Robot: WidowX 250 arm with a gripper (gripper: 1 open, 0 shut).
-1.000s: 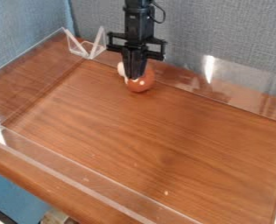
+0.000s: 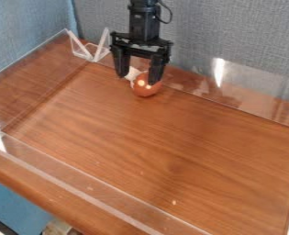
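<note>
My black gripper [image 2: 139, 64] hangs at the back centre of the wooden surface, open, its fingers spread apart. A reddish-orange round object [image 2: 147, 85] with light spots lies just below and between the fingers, near the back edge. A small pale piece shows at its upper left, partly hidden by the gripper; what it is, I cannot tell.
The wooden surface [image 2: 172, 156] is clear in the middle and front. Clear low walls [image 2: 250, 96] edge it, with a white wire-like shape [image 2: 85, 50] at the back left corner. Grey padded walls stand behind.
Over the last second the fingers have spread apart, and the gripper has shifted slightly. The orange object looks nearly unmoved.
</note>
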